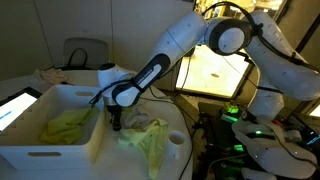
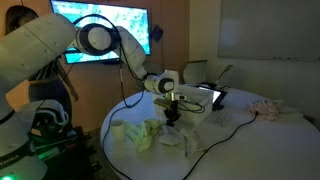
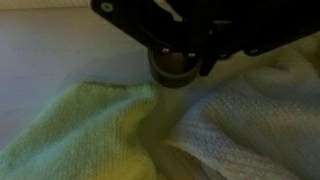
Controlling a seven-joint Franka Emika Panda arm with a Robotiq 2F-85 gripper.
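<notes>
In the first exterior view my gripper (image 1: 116, 123) points down at the table beside the right wall of a white box (image 1: 48, 152). A dark, round object (image 3: 174, 68) sits between the fingers in the wrist view, and the gripper is shut on it. What exactly it is cannot be told in the dim light. A pale green cloth (image 3: 80, 135) and a whitish cloth (image 3: 245, 125) lie close by the gripper. The second exterior view also shows my gripper (image 2: 171, 116) low over the table, next to the cloths.
A green cloth (image 1: 66, 127) lies inside the box. Near the table's front stands a white cup (image 1: 175, 141), with the loose green cloth (image 1: 153, 148) to its left. A lit screen (image 1: 14, 108) is behind the box. A dark cable crosses the table.
</notes>
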